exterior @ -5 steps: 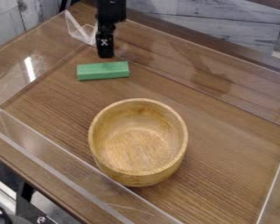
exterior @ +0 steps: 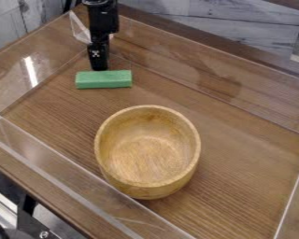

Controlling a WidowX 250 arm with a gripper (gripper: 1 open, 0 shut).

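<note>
A green block (exterior: 104,79) lies on the wooden table in the upper left. Just behind it my gripper (exterior: 97,62) reaches down from the top, dark, low over the table near the block's back edge; it stands open, though its fingers are small and partly blurred. A round yellow wooden bowl (exterior: 147,151) sits in the lower middle.
The table (exterior: 239,112) is clear on the right and between block and bowl. A marbled wall (exterior: 239,28) runs along the back, and the table's edge is at the lower left.
The gripper has moved lower and to the left, toward the back of the green block. The block has shifted slightly left.
</note>
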